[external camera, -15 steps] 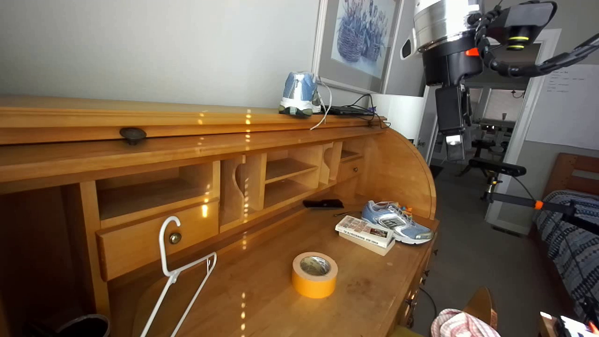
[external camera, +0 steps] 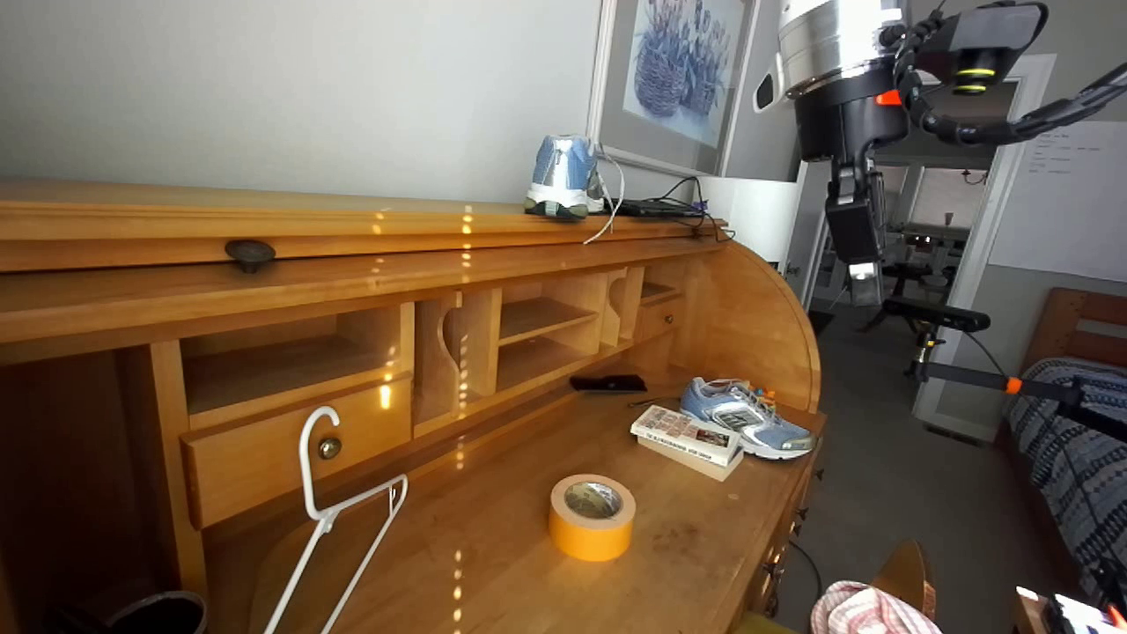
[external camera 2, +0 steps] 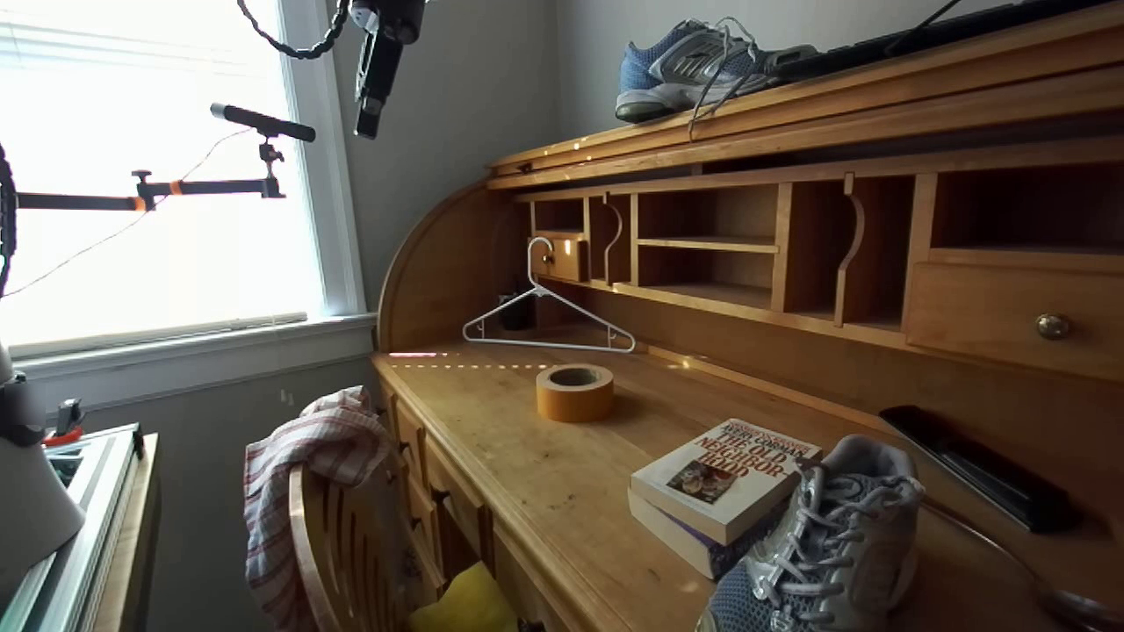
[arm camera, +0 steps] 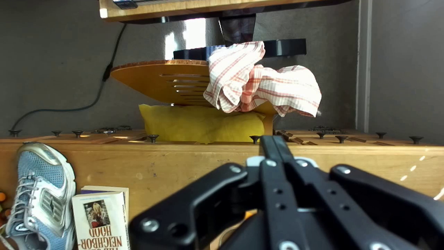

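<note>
High above the desk's front edge, my gripper (external camera: 866, 285) hangs with its fingers pressed together and nothing between them; the wrist view shows the same closed fingers (arm camera: 272, 152). On the desktop (external camera 2: 495, 432) stand a roll of orange tape (external camera: 592, 537), a white hanger (external camera 2: 548, 342) propped upright, a stack of two books (external camera 2: 727, 479) and a blue-grey running shoe (external camera: 745, 417). Its mate, another shoe (external camera 2: 685, 68), rests on top of the desk. In the wrist view the tape is mostly hidden behind my gripper.
A wooden chair (external camera 2: 307, 527) with a checked cloth (external camera 2: 348, 432) and a yellow cushion (arm camera: 199, 125) stands at the desk's front. A dark flat object (external camera: 608, 382) lies near the cubbyholes. A dark cup (external camera: 158, 613) sits in the left corner. Bare desktop surrounds the tape.
My gripper's fingers have come together, where they stood apart a second ago. The arm above them and the things on the desk look unmoved.
</note>
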